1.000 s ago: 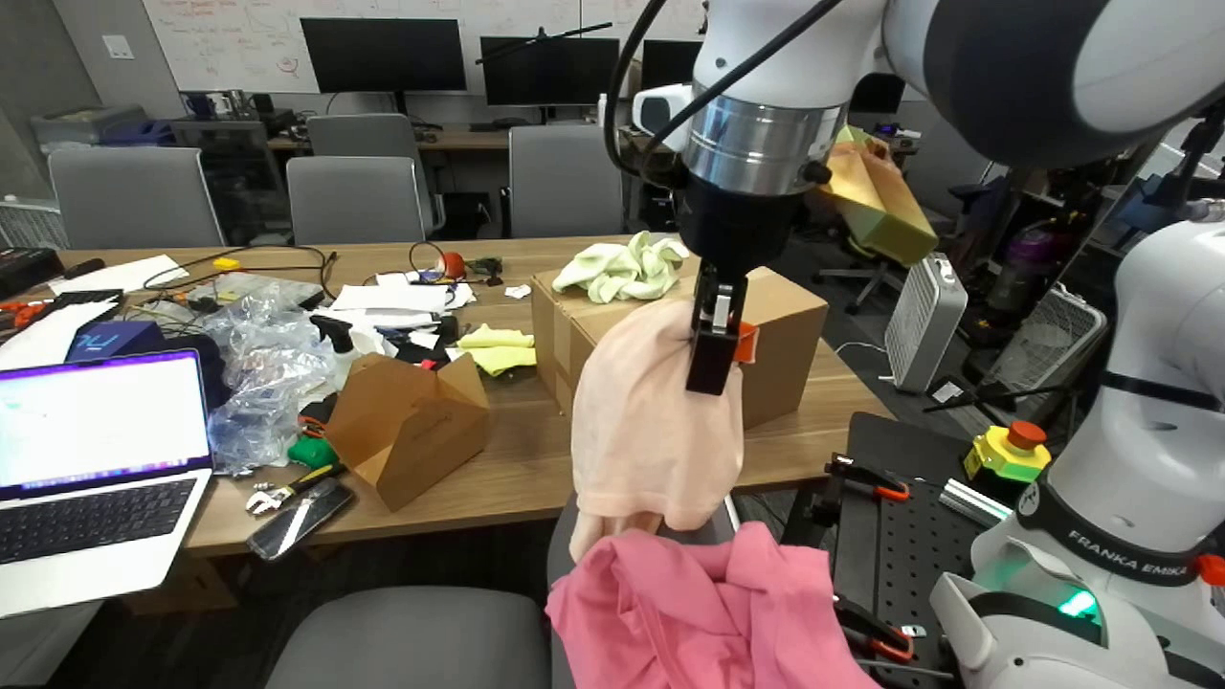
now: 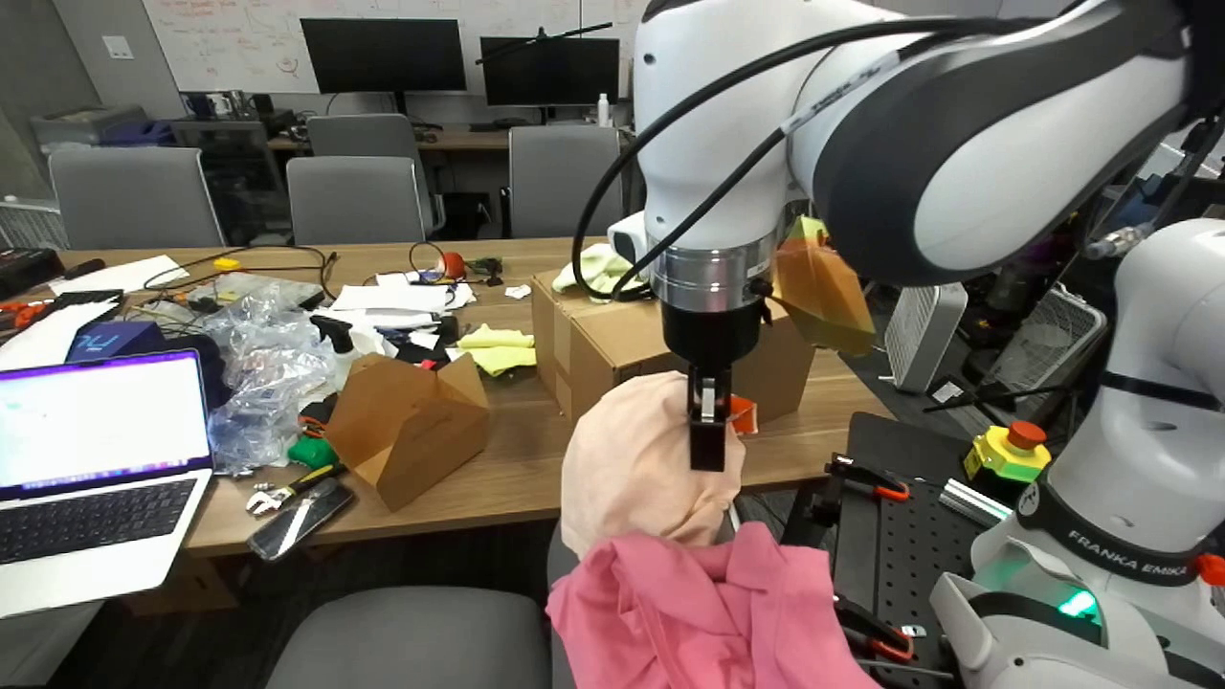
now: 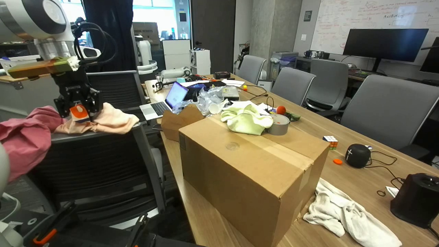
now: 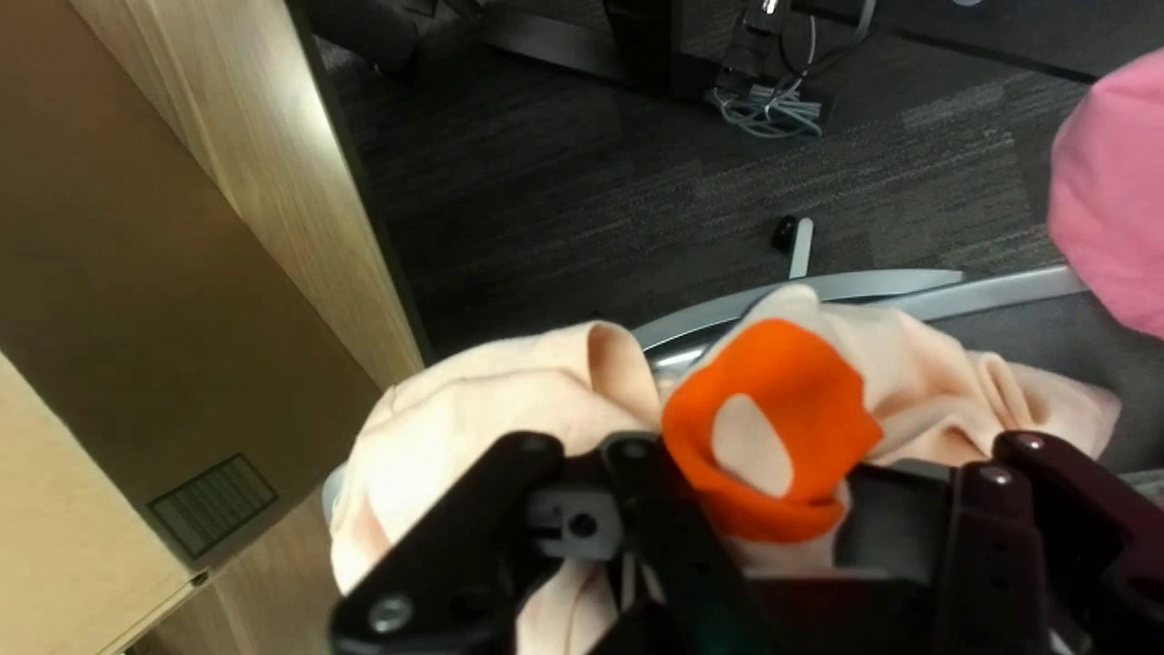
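A peach cloth (image 2: pixel 634 465) with an orange printed patch lies bunched over the top of the near chair's back. My gripper (image 3: pixel 80 111) is down at this cloth, shut on it, and the orange patch (image 4: pixel 764 429) bulges out at the fingers. In the wrist view, peach folds (image 4: pixel 491 404) spread on both sides of my gripper; the fingertips themselves are largely hidden. Beside the peach cloth, a pink cloth (image 2: pixel 701 609) drapes over the same chair back (image 3: pixel 98 173).
A large cardboard box (image 3: pixel 247 164) stands on the table close to the chair, with a pale green cloth (image 3: pixel 247 118) on top. An open brown carton (image 2: pixel 408 431), a laptop (image 2: pixel 103 459) and clutter fill the table's left. Clamps (image 2: pixel 873 477) sit right of the chair.
My gripper has moved down and slightly left in exterior view 1. The peach cloth, which hung long from it, is now lower and bunched on the chair back. The pink cloth has not moved.
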